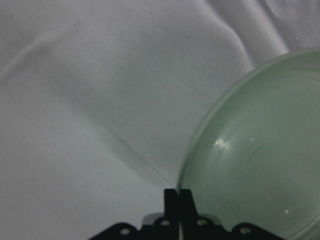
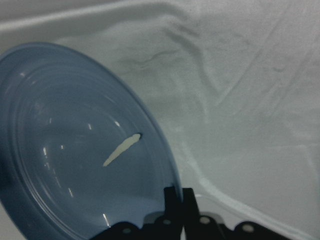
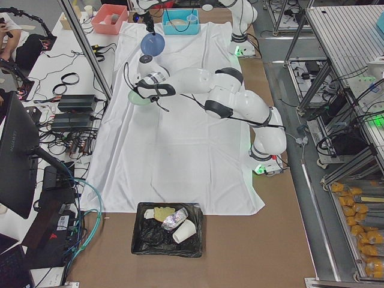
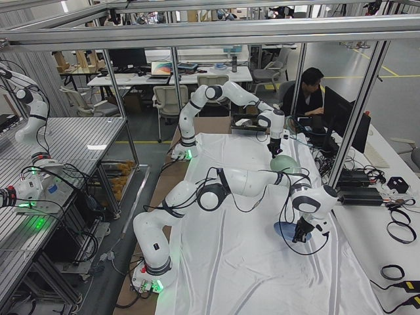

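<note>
A pale green dish (image 3: 137, 99) (image 4: 285, 164) (image 1: 257, 150) is in my left gripper, which is shut on its rim. My right gripper is shut on the rim of a blue dish (image 3: 153, 44) (image 4: 285, 231) (image 2: 75, 130), which has a light elongated mark inside. In the camera left view the nearer arm partly covers the green dish; the blue one is farther back, held up above the white cloth (image 3: 180, 168).
A black-lined tray (image 3: 153, 240) with several items sits beyond the cloth's near edge. A blue bin (image 3: 174, 30) and red bin (image 3: 111, 18) stand at the back. Monitors and cables line the side; the cloth's middle is mostly clear.
</note>
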